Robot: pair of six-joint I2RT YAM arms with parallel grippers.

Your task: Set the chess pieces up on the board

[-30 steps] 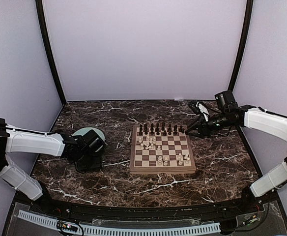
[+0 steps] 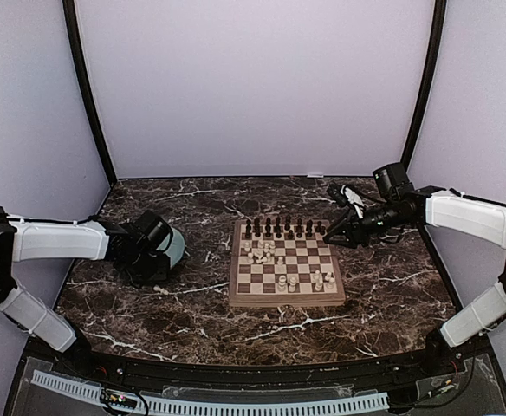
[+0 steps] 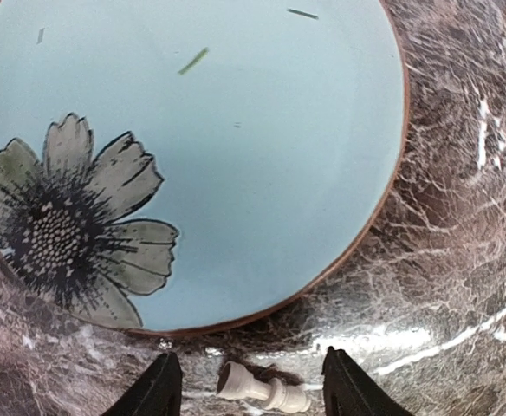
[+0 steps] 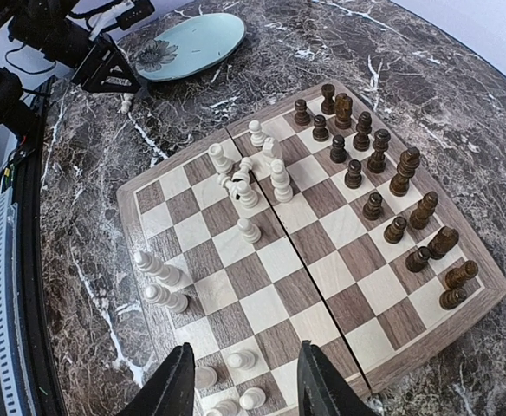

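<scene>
A white chess piece lies on its side on the marble table, just off the plate's edge. My left gripper is open over it, one finger to each side and neither visibly touching it. The chessboard carries dark pieces standing in rows along its far side. White pieces are scattered over the board: a cluster has some lying down, while others such as this pawn stand apart. Above the board's near right part my right gripper is open and empty, with several white pieces below it.
A pale blue plate with a flower print sits left of the board, partly under the left arm. Bare marble table lies in front of the board and between plate and board.
The left arm has shifted slightly left and back, uncovering the white piece on the table in the top view. My right arm has barely moved; the board looks the same.
</scene>
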